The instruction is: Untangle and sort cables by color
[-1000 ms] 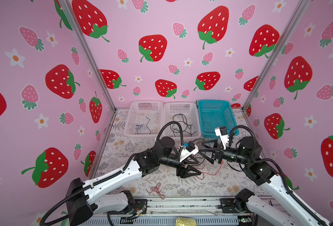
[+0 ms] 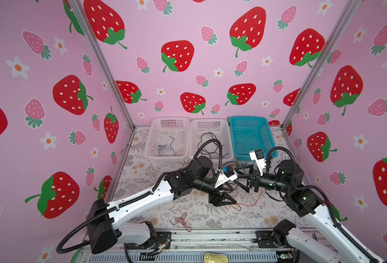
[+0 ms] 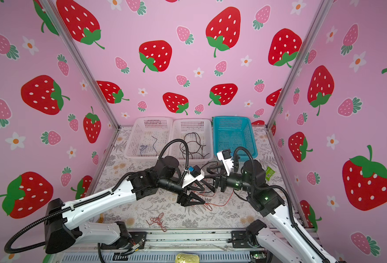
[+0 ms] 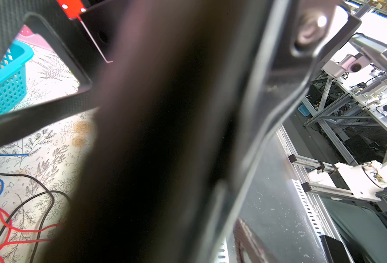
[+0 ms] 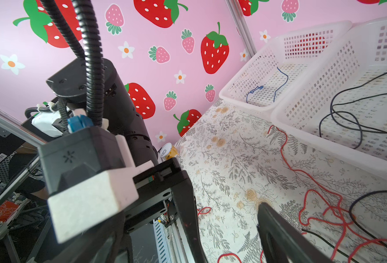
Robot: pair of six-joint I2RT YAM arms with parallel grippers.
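My left gripper (image 2: 219, 197) hangs over the table's middle, part open, close beside my right gripper (image 2: 241, 177), which stands open. A dark finger fills much of the left wrist view. Beneath them lie tangled red cables (image 5: 333, 210), black cables (image 5: 368, 192) and blue cable; the right wrist view shows nothing held between the fingers. A separate red cable (image 2: 182, 221) lies at the front left. The left white basket (image 2: 152, 153) holds blue cables (image 2: 162, 147); the middle white basket (image 2: 193, 155) holds black cables (image 2: 208, 135).
A turquoise basket (image 2: 250, 118), looking empty, stands at the back right. A small green packet (image 3: 269, 173) lies on the right side of the table. The front left of the table is mostly bare. The two arms are very close together in the middle.
My left arm has moved to the right and slightly forward, closer to my right gripper. The right arm is almost unchanged.
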